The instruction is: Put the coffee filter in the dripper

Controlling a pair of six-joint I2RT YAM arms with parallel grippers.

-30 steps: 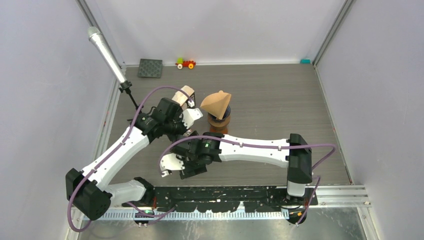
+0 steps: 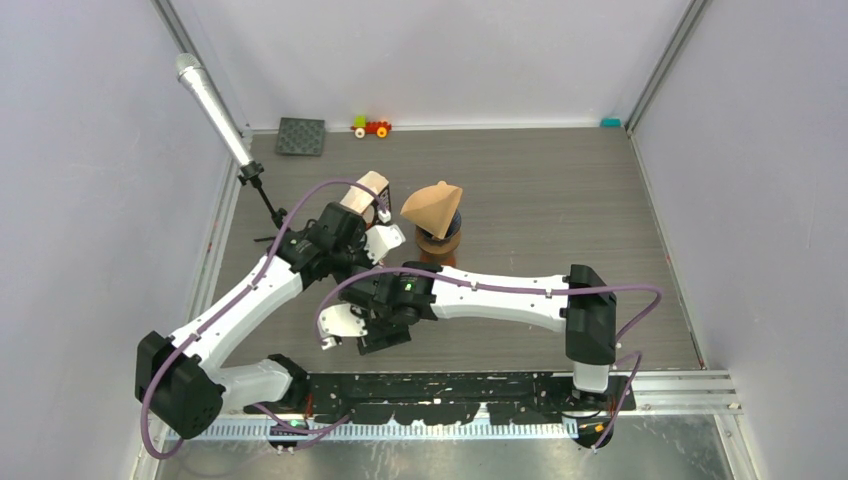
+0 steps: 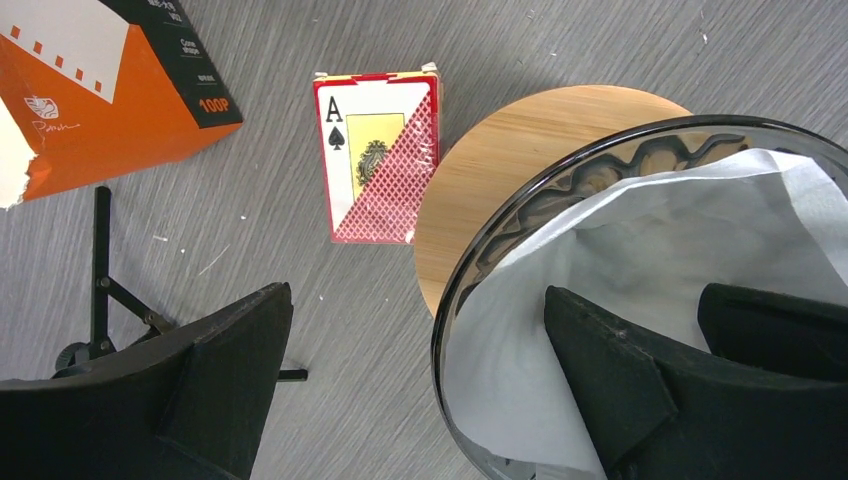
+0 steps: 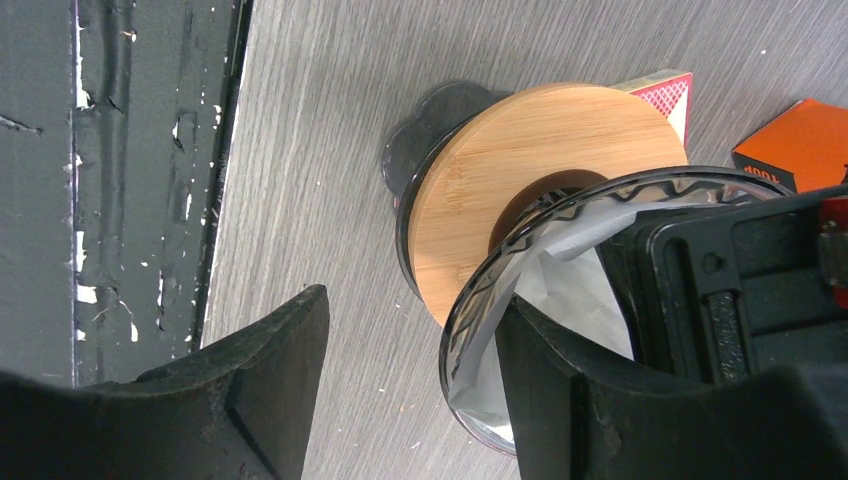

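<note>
A clear dripper (image 3: 460, 290) with a white paper filter (image 3: 640, 250) lining it sits on a wooden ring (image 4: 460, 230), seen in both wrist views; the arms mostly hide it from above. My left gripper is open, with its right finger down inside the filter and its left finger outside over the table. My right gripper is part open, one finger inside the dripper against the filter, the other outside over the table. My left gripper's dark body reaches into the dripper in the right wrist view.
An orange filter box (image 3: 150, 110), a card box (image 3: 375, 150) and a black stand (image 3: 100, 280) lie beside the dripper. A brown filter (image 2: 430, 208) rests on a dark pot behind the arms. The table's right side is clear.
In the top view both arms have shifted slightly over the last second, the right arm a little leftward, the left slightly toward the right. The other objects look unchanged.
</note>
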